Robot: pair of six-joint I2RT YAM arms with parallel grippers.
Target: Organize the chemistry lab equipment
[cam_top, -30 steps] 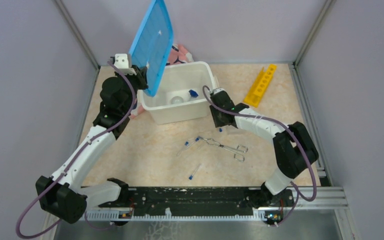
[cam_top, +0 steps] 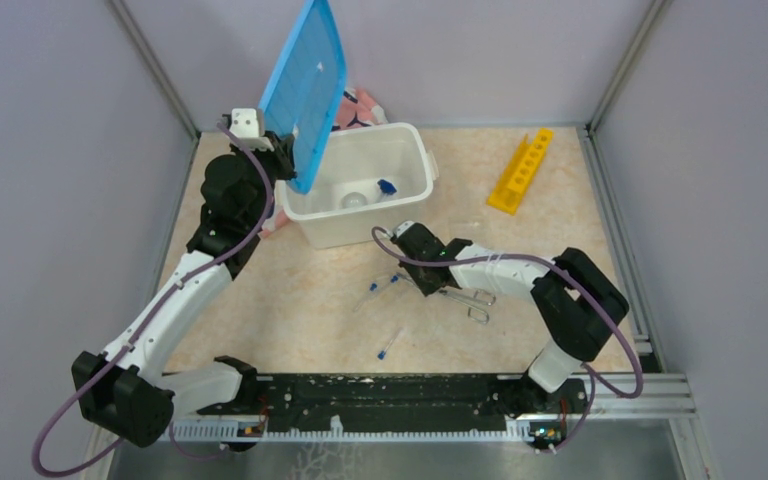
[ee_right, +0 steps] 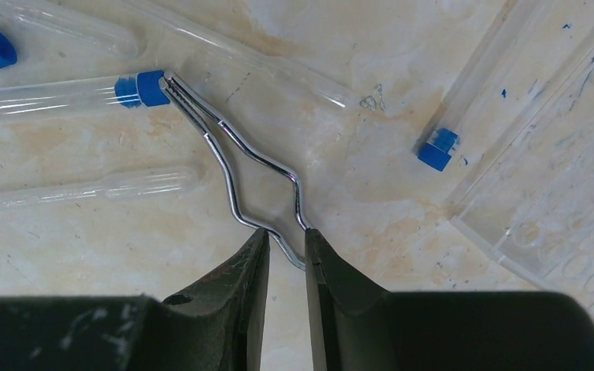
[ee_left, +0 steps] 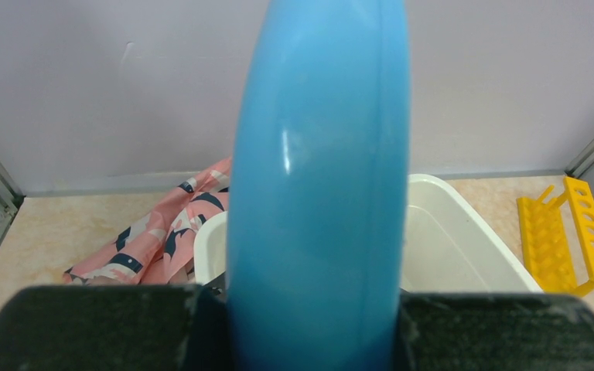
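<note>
My left gripper (cam_top: 278, 150) is shut on the blue lid (ee_left: 317, 154), holding it raised above the white container (cam_top: 365, 215), which holds a small blue item (cam_top: 387, 186). My right gripper is part open just over metal tongs (ee_right: 267, 161); their handles show in the top view. Around the tongs lie blue-capped test tubes (ee_right: 62, 97), plastic pipettes (ee_right: 147, 182) and a clear rack (ee_right: 541, 216).
A yellow rack (cam_top: 525, 170) sits at the back right. Pink patterned cloth (ee_left: 162, 239) lies behind and left of the container. The table's front left (cam_top: 240, 320) is clear.
My right gripper has moved from beside the container forward and left, down over the tongs. The left arm and lid have not visibly moved.
</note>
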